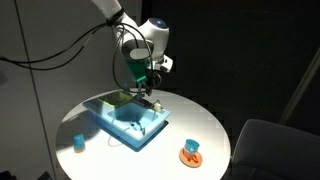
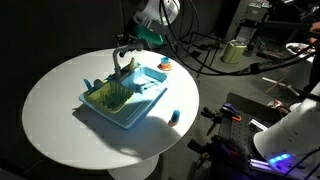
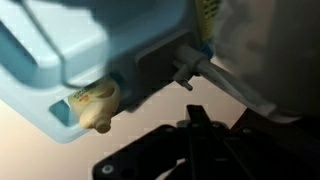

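My gripper shows dark at the lower edge of the wrist view; it looks shut, with nothing seen between its fingers. Close to it is the grey faucet (image 3: 222,76) at the rim of the toy sink (image 1: 118,126). A yellowish bottle-like item (image 3: 95,103) sits in a recess at the sink's corner, apart from the fingers. From outside, the arm's head (image 1: 152,42) hangs above the sink's back side. Its fingertips are hard to make out in both exterior views.
A yellow-green rack (image 2: 108,98) occupies one part of the sink. A blue cup (image 1: 192,146) rests on an orange plate (image 1: 190,158) at the right. Near the left table edge stands a small blue item (image 1: 79,143). The white table (image 1: 185,122) is bare between them.
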